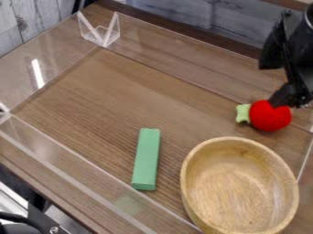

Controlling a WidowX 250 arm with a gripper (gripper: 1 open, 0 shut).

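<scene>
At the upper right, my dark gripper [281, 91] hangs just above a red tomato-like object [273, 118] with a pale green top, which lies on the wooden table [98, 110]. The gripper's fingers are dark and partly run out of view at the right; their state is hard to make out. A pale wooden bowl [239, 187] sits at the lower right, and a green block [145, 159] lies left of it.
A clear plastic holder [101, 27] stands at the back left. The middle and left of the table are clear. Dark cables show beyond the lower-left edge.
</scene>
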